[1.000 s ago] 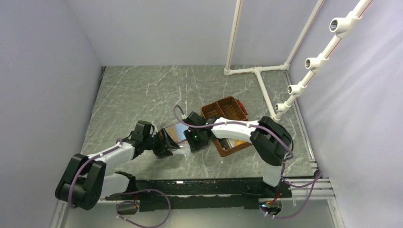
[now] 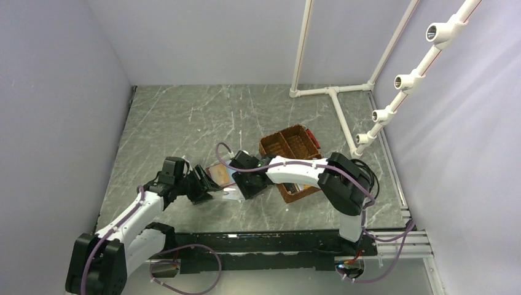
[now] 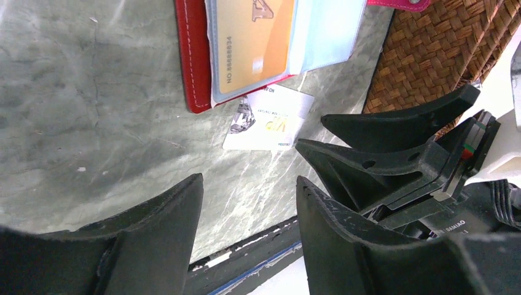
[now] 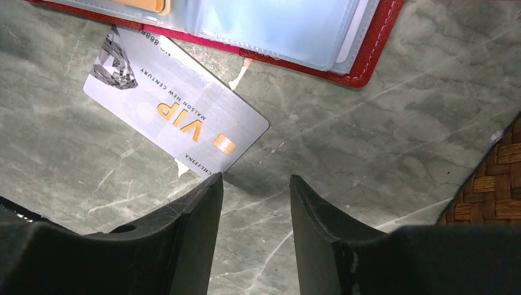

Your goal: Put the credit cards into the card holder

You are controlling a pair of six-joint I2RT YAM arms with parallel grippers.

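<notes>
A white VIP card [image 4: 178, 104] lies flat on the table, one edge tucked under the near edge of the red card holder [image 4: 368, 61]. Spread open, the holder [image 3: 189, 55] shows an orange card [image 3: 255, 40] in its left sleeve and a clear, pale sleeve [image 3: 332, 31] to the right. My left gripper stands open left of the card, nothing between its fingers. My right gripper is likewise open and empty, its left fingertip by the card's lower corner; in the left wrist view its fingers [image 3: 393, 120] reach in just right of the card.
A woven basket [image 2: 285, 195] with compartments stands to the right, partly beneath the right arm; some cards show in its near part. White pipes [image 2: 344, 123] frame the back right. The table's far left is bare.
My left gripper has drawn back to the left, away from the card and holder. My right gripper has shifted slightly left over the holder's right side.
</notes>
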